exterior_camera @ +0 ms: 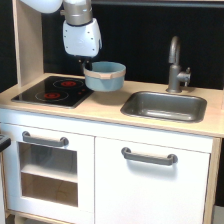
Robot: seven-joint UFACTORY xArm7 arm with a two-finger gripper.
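A light blue-grey pot (105, 77) is at the right edge of the black stovetop (48, 91), overlapping the counter in the camera view. It looks slightly tilted and may be a little off the surface; the gap is too small to judge. At its left rim is my gripper (88, 64), coming down from the white arm (82, 38). The fingers are small and dark here, but they appear shut on the rim. Two reddish burner rings on the stovetop are uncovered.
To the right, a metal sink (165, 93) is set into the wooden counter (112, 118), with a tall faucet (175, 65) behind it. Bare counter lies between stovetop and sink. White cabinets with grey handles (149, 157) are below.
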